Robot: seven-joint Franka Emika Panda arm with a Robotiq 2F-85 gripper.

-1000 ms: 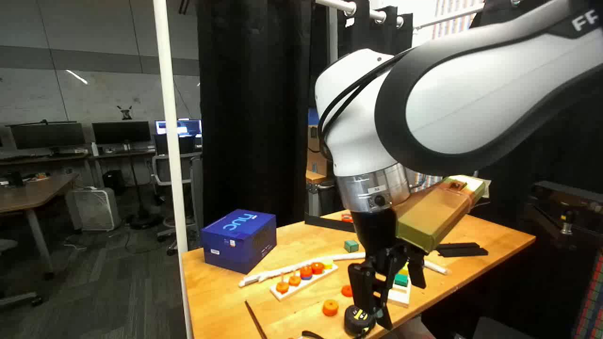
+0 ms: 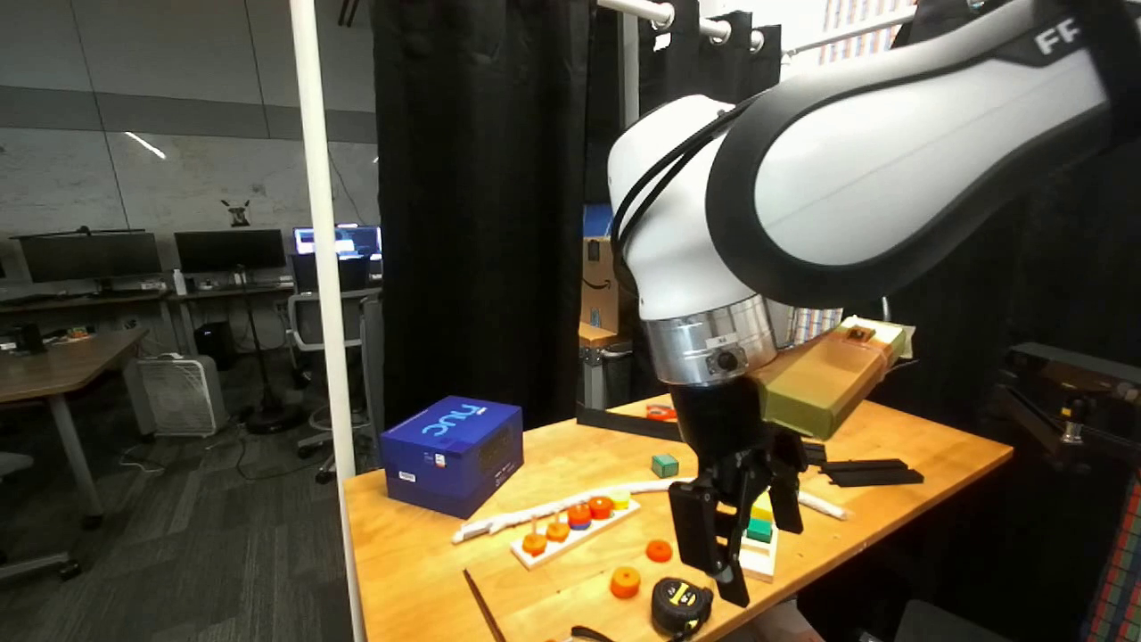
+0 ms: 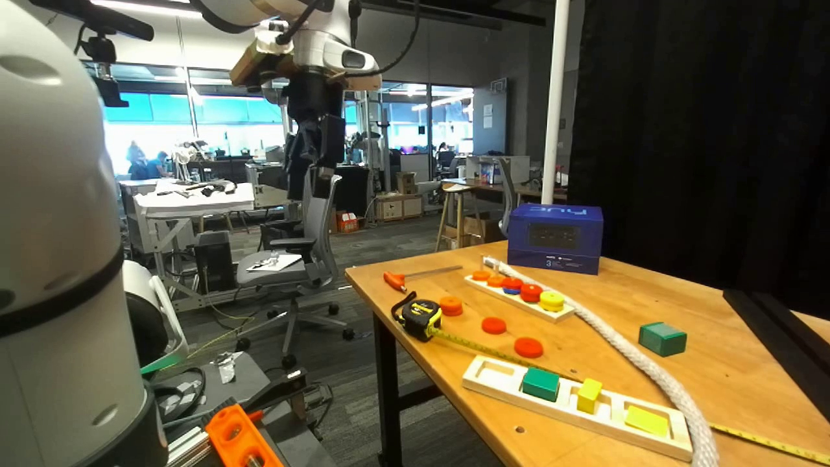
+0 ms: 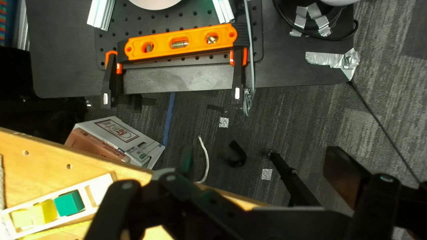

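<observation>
My gripper [image 2: 761, 562] hangs with its fingers apart and nothing between them. In the second exterior view the gripper [image 3: 309, 189] is high up, clear of the table's near side. Seen from the wrist, mostly floor lies below the open fingers. On the table, a white tray [image 3: 498, 379] holds a green block [image 3: 541, 384], a small yellow block [image 3: 589, 395] and a flat yellow piece [image 3: 646, 421]. Farther back, a peg board [image 3: 558, 314] carries several orange and red rings and a yellow one [image 3: 552, 301]. Loose red rings [image 3: 528, 347] lie between the two.
A tape measure [image 3: 422, 318] sits near the table edge, its yellow tape pulled out across the wood. Beyond are an orange-handled screwdriver [image 3: 395, 281], a white rope [image 3: 628, 351], a green box [image 3: 662, 338] and a blue box [image 3: 554, 241]. An orange level [image 4: 180, 42] rests by the robot's base.
The arm has risen a little and shifted slightly right in the first exterior view. The gripper stays open, and the objects on the table have not visibly moved.
</observation>
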